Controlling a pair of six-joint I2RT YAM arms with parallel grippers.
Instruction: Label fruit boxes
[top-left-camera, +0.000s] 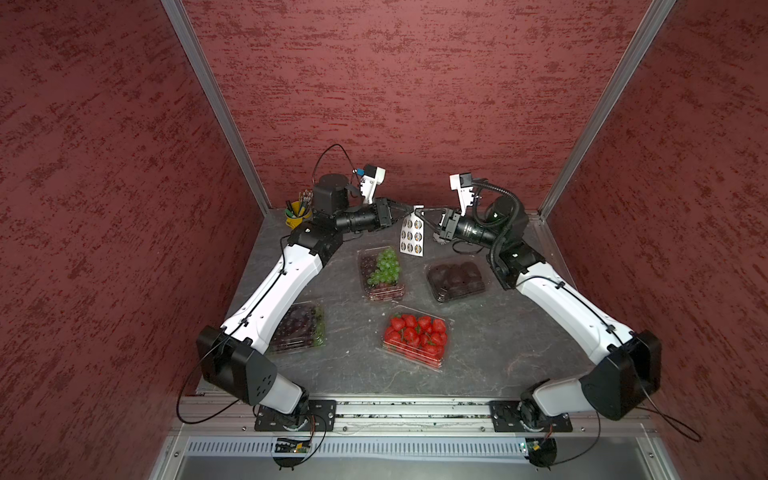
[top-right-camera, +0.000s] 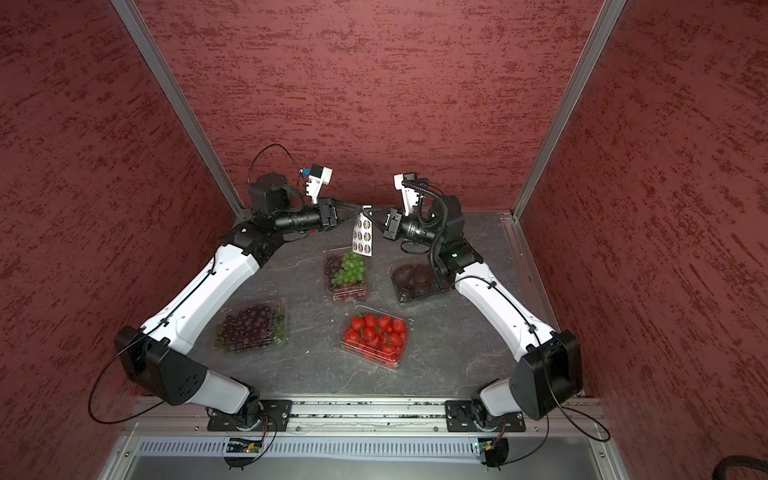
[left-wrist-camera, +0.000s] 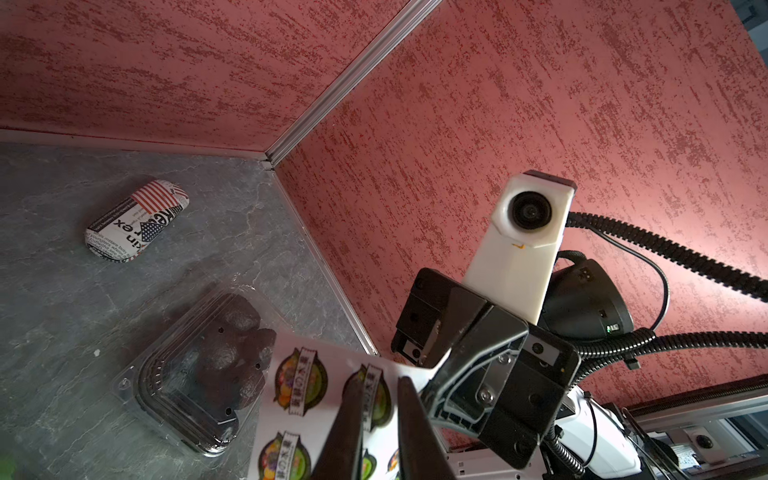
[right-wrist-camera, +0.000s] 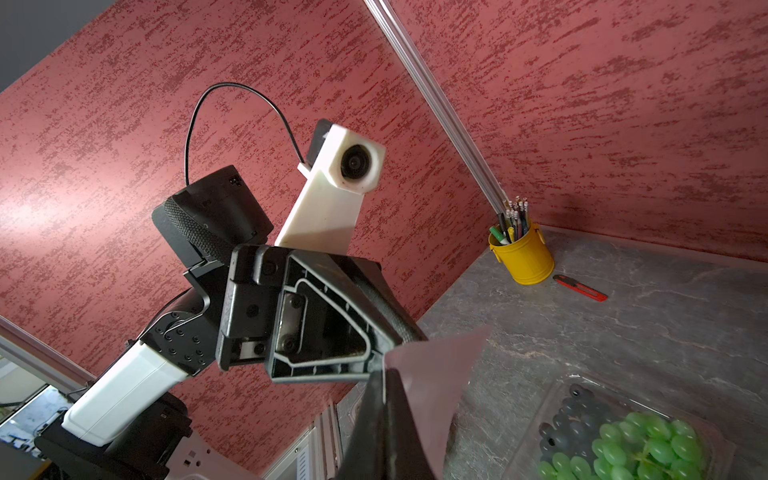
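Note:
A white sheet of round fruit labels (top-left-camera: 412, 237) hangs above the table between my two arms. My right gripper is shut on its upper edge; the left wrist view shows that grip at the sheet's corner. My left gripper is on the other side, its fingers (left-wrist-camera: 413, 428) part open, with the sheet at them. Whether they touch it cannot be made out. On the table are clear boxes: mixed grapes (top-left-camera: 382, 273), dark round fruit (top-left-camera: 456, 280), tomatoes (top-left-camera: 417, 337) and dark grapes (top-right-camera: 252, 326) at front left.
A yellow cup of pens (right-wrist-camera: 525, 254) stands at the back left, with a red cutter (right-wrist-camera: 580, 288) beside it. A printed wrapped bundle (left-wrist-camera: 137, 220) lies at the back, behind the dark fruit box. Bare table lies at the front right.

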